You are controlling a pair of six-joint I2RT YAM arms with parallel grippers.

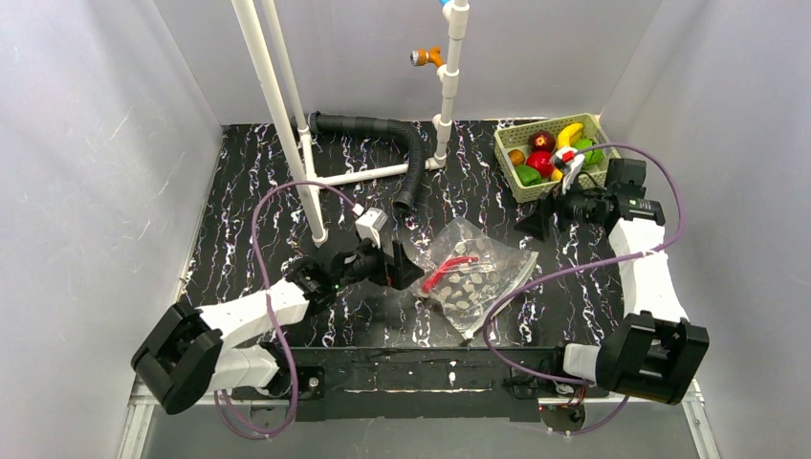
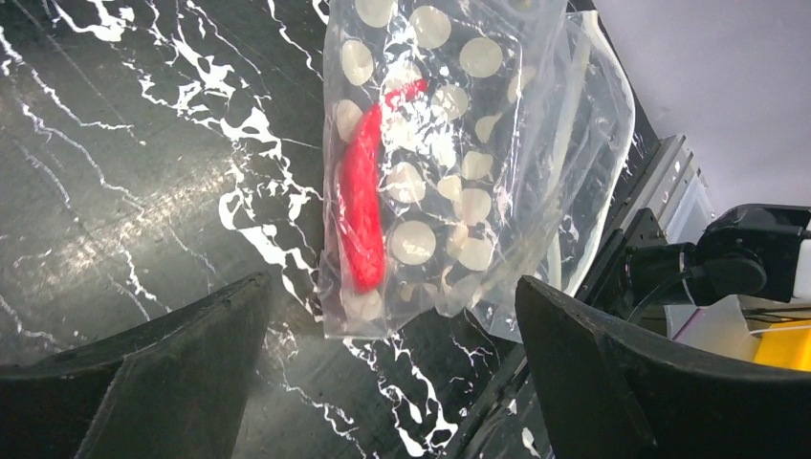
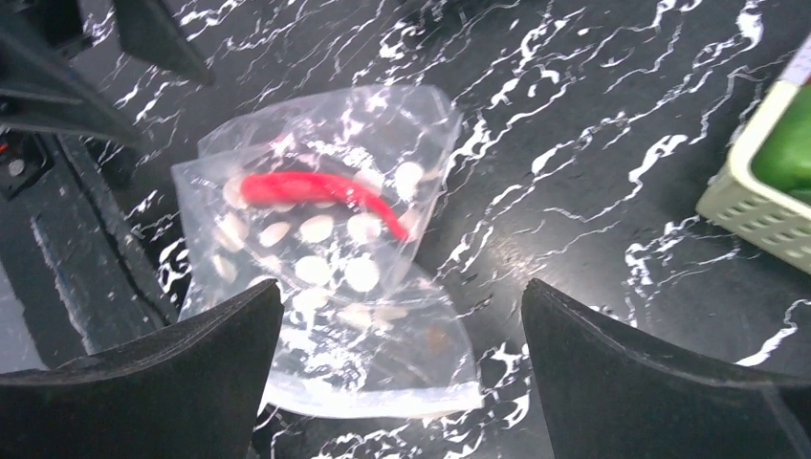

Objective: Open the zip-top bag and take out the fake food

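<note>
A clear zip top bag (image 1: 478, 277) lies flat on the marbled table between my two arms. Inside it shows a red chili pepper, the fake food; in the right wrist view the chili pepper (image 3: 306, 188) lies toward the end away from the white zip edge (image 3: 383, 402). My left gripper (image 1: 405, 271) hovers at the bag's left side, its fingers apart and empty. The right gripper (image 1: 538, 219) is above the table to the bag's upper right, also open, with nothing between its fingers. Whether the zip is sealed cannot be told.
A light green basket (image 1: 514, 184) of several fake fruits and vegetables stands at the back right. White pipes (image 1: 373, 175) and a black hose (image 1: 413, 158) fill the back left. A purple cable (image 1: 574, 271) crosses over the bag. Bare table lies left of the bag.
</note>
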